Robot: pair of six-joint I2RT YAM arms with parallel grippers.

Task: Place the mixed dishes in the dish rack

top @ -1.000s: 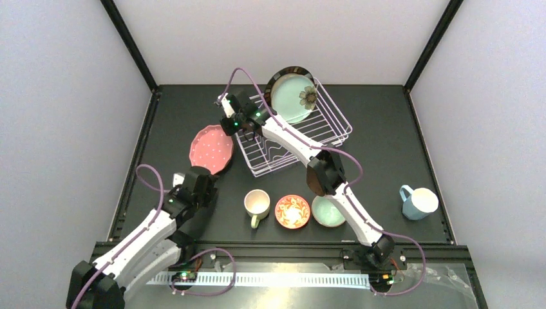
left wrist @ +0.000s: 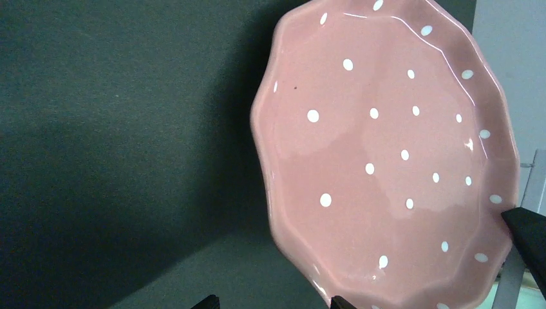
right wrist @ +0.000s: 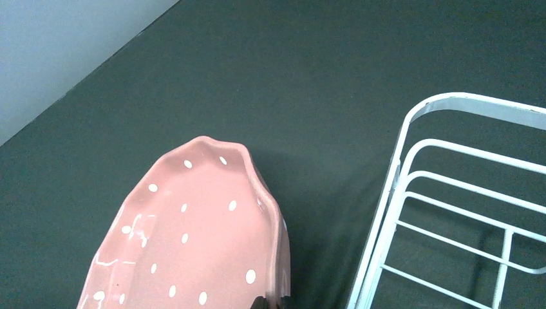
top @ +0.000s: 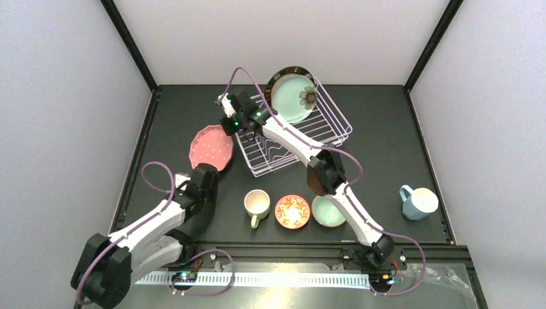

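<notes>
The pink plate with white dots (top: 211, 148) is tilted up left of the white dish rack (top: 264, 168). My right gripper is shut on its rim, one fingertip on either side. Below the plate in the top view, my left gripper (top: 211, 172) stands open; in the left wrist view its tips show apart at the bottom edge, the pink plate (left wrist: 380, 141) close by and nothing between them. At the rack's back, a pale green plate with a flower (top: 291, 96) and a dark-rimmed plate (top: 297, 70) stand upright.
A cream mug (top: 257, 202), an orange patterned bowl (top: 292, 212) and a green bowl (top: 328, 212) line the front. A blue mug (top: 420, 203) sits far right. My right arm crosses above the rack. Table right of the rack is free.
My left arm has shifted slightly to the right, its gripper staying near the plate's lower edge. The right arm and the pink plate look still.
</notes>
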